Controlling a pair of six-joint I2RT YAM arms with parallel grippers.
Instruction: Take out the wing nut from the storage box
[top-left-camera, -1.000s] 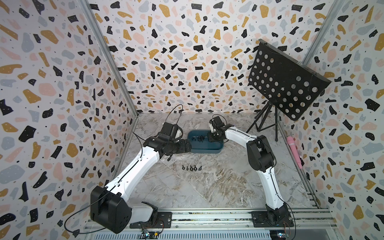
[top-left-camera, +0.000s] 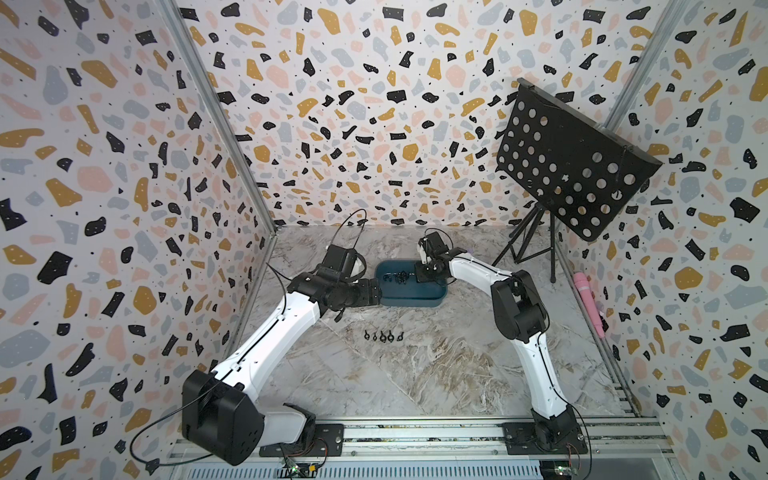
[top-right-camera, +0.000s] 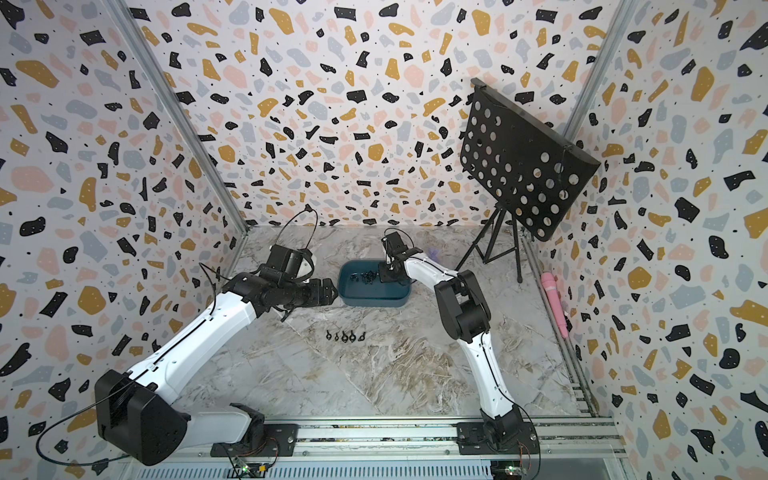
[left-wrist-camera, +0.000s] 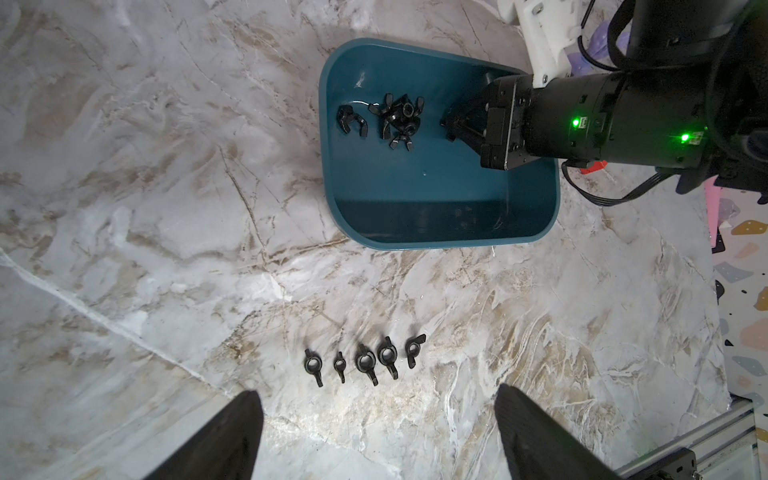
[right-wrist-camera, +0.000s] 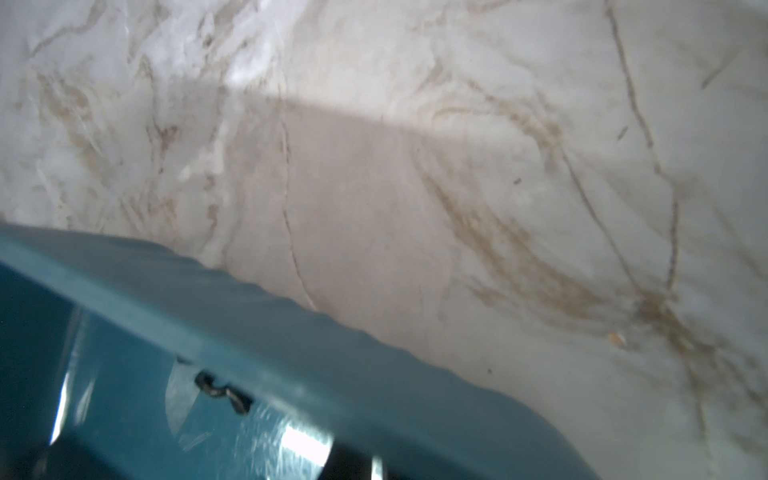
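The teal storage box stands on the marble table, holding a clump of black wing nuts and a separate wing nut to its left. My right gripper reaches down inside the box, right of the clump, its narrow tips shut with no nut clearly seen between them. Through the right wrist view, a dark wing nut shows beyond the box's rim; the fingertips are mostly hidden there. My left gripper hangs open above the table, nothing between its blurred fingers.
Several black wing nuts lie in a row on the table in front of the box. A pink bat-like object leans at the right, near a black perforated panel on a tripod. The front of the table is otherwise clear.
My right arm has shifted only slightly, with its gripper staying in the box. The left arm and the row of nuts look unmoved.
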